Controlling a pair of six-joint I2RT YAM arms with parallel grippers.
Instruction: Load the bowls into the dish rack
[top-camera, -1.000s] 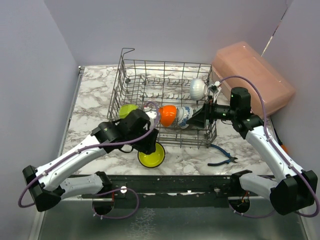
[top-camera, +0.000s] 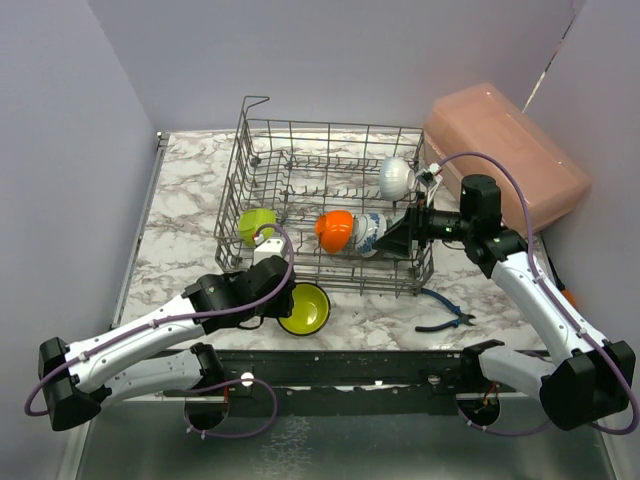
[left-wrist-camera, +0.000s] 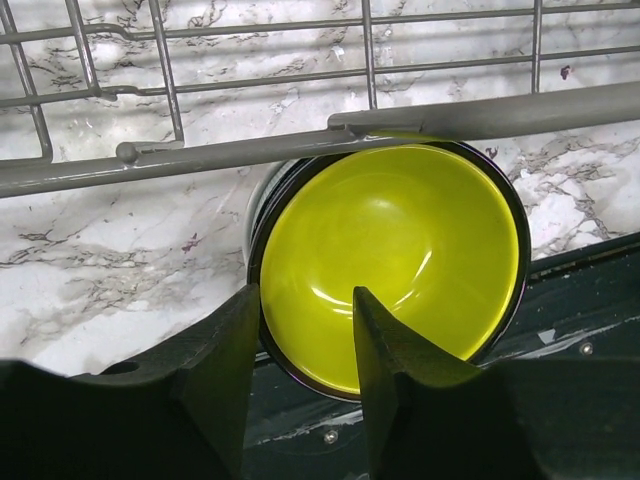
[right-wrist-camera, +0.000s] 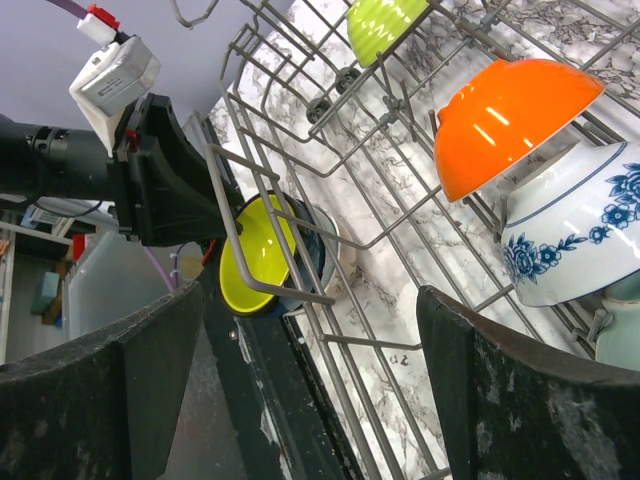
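A yellow bowl with a black rim (top-camera: 304, 308) sits on the counter in front of the rack (left-wrist-camera: 250, 152), stacked on a paler bowl. My left gripper is part open at its left rim, nothing visibly held. In the rack stand a green bowl (top-camera: 256, 222), an orange bowl (right-wrist-camera: 510, 120), a blue-patterned white bowl (right-wrist-camera: 570, 230) and a white bowl (top-camera: 395, 178) at back right. My right gripper is part open over the rack's right front, beside the patterned bowl, with nothing visible between its fingers.
Blue-handled pliers (top-camera: 445, 310) lie right of the yellow bowl. A pink plastic bin (top-camera: 505, 150) is at the back right. Counter left of the rack is clear. The dark front edge (top-camera: 340, 365) runs just below the bowl.
My left gripper has moved left from over the yellow bowl to its left side. The right arm and the bowls have not visibly moved.
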